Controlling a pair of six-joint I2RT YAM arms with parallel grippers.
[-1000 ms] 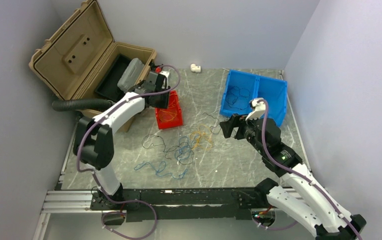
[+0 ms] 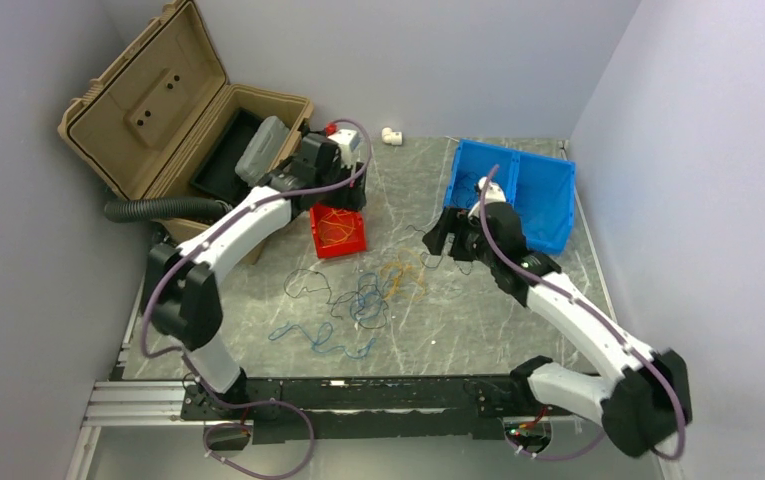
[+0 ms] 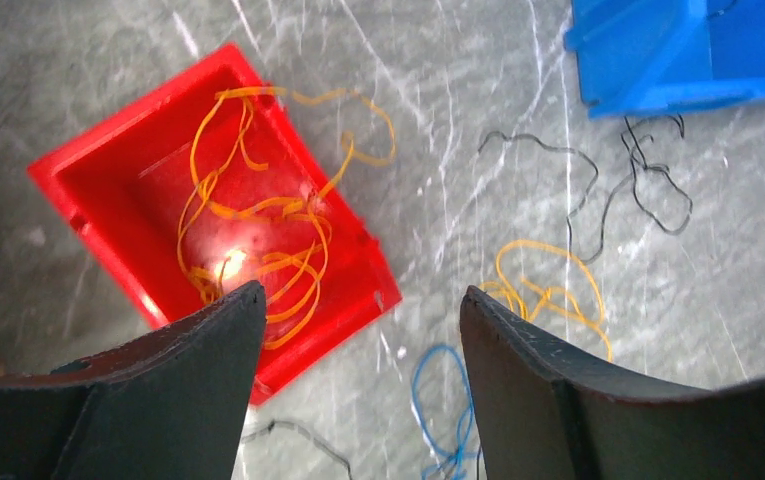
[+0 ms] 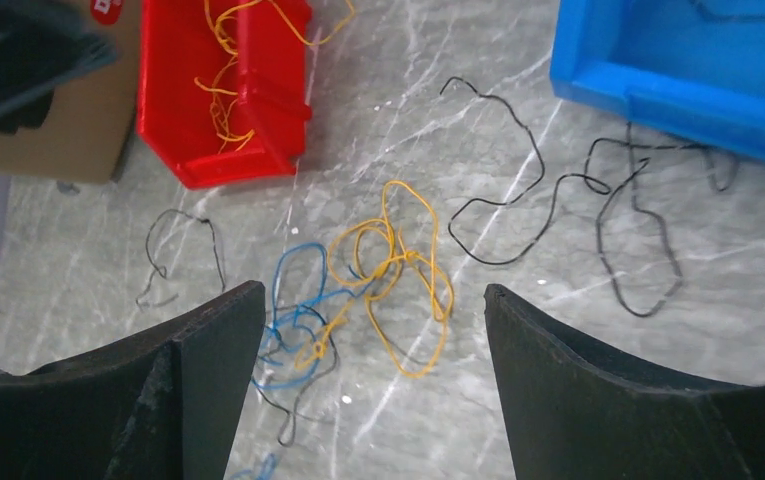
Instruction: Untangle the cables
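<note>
On the table lies a loose tangle of an orange cable (image 4: 393, 262), a blue cable (image 4: 303, 315) and dark cable (image 4: 283, 405). A separate blue cable (image 2: 323, 341) lies nearer the front edge. Another black cable (image 4: 503, 205) stretches from the table toward the blue bin (image 4: 648, 118). Inside the red box (image 3: 130, 160) is an orange cable (image 3: 208, 207), one loop hanging over its rim. Above that box my left gripper stands open, no cable between its fingers. My right gripper is open and empty over the table, right of the tangle.
A tan case (image 2: 163, 120) with its lid up stands at the back left, holding a grey item (image 2: 262, 150). A white fitting (image 2: 391, 137) sits at the back. The front right of the table is bare.
My left gripper has shifted rightward over the red box. The right arm has swung left, nearer the tangle. The cables on the table look unmoved.
</note>
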